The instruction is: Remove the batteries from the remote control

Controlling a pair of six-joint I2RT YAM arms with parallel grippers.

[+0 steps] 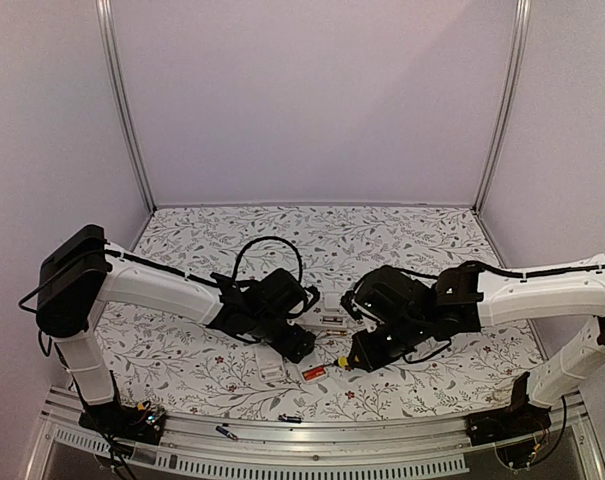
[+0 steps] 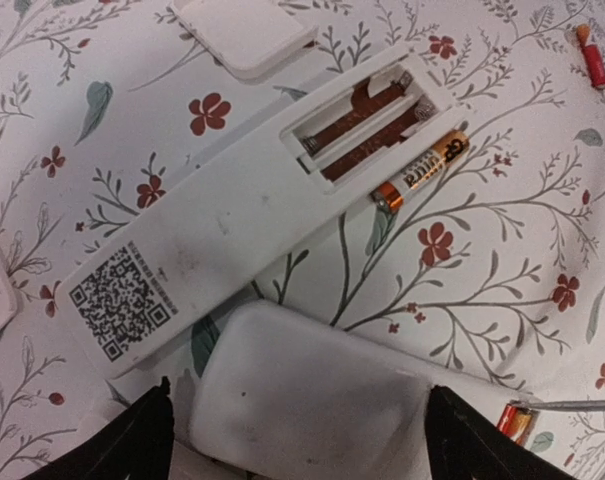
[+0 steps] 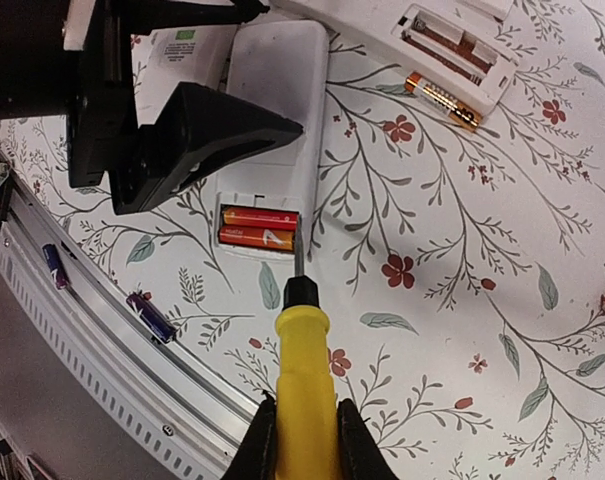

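In the right wrist view a white remote (image 3: 277,60) lies with its battery bay uncovered, two orange-red batteries (image 3: 257,228) side by side in it. My right gripper is shut on a yellow-handled screwdriver (image 3: 304,345); its thin metal tip reaches the right-hand end of the bay, at the battery ends. Whether the tip presses on a battery I cannot tell. My left gripper stands open, its fingers on either side of the remote's body (image 2: 312,390); contact is unclear. Both batteries are still seated, partly seen in the left wrist view.
Another white remote (image 2: 212,235) has an empty battery bay, with a loose battery (image 2: 422,170) alongside it. A white cover (image 2: 247,35) lies farther back. Dark batteries (image 3: 152,317) lie near the metal table edge (image 3: 112,350). Flowered cloth is clear to the right.
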